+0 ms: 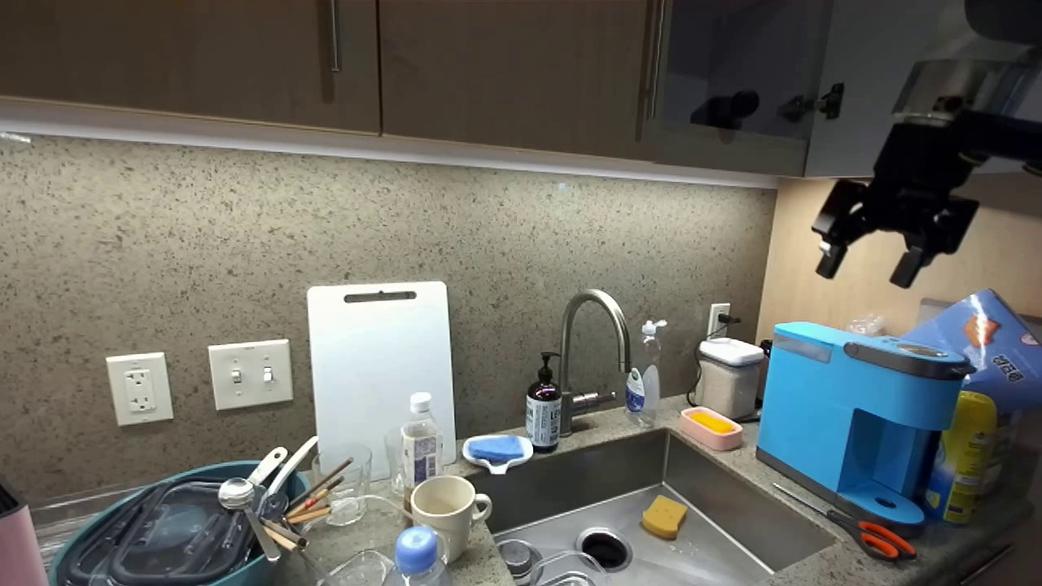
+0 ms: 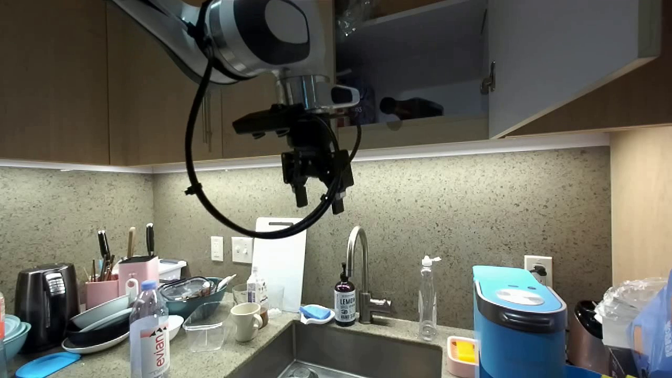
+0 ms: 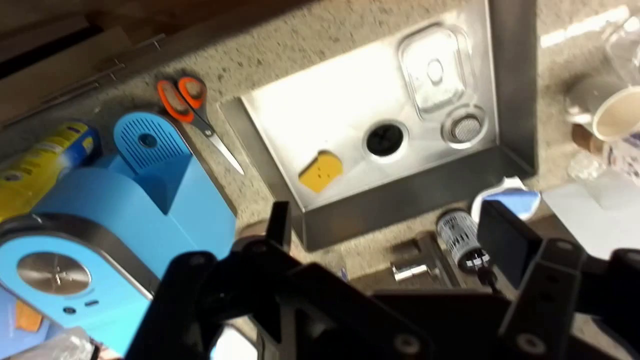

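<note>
High above the counter, my gripper (image 1: 867,273) stands open with nothing between its fingers; it also shows in the second exterior view (image 2: 319,205). The wrist view looks down past its spread fingers (image 3: 279,225) onto the sink (image 3: 414,195). A yellow sponge (image 3: 321,171) lies on the sink floor beside the drain. On the counter between the sink and the blue coffee machine (image 3: 204,216) are orange-handled scissors (image 3: 201,114). A dark bottle lies on its side in the open cupboard (image 2: 412,108). No object touches the gripper.
An open cupboard door (image 2: 567,56) juts out at upper right. The faucet (image 1: 597,303), soap bottle (image 1: 543,405) and clear dish-soap bottle (image 1: 642,381) stand behind the sink. A beige mug (image 1: 449,513) and crowded dishes occupy the left counter.
</note>
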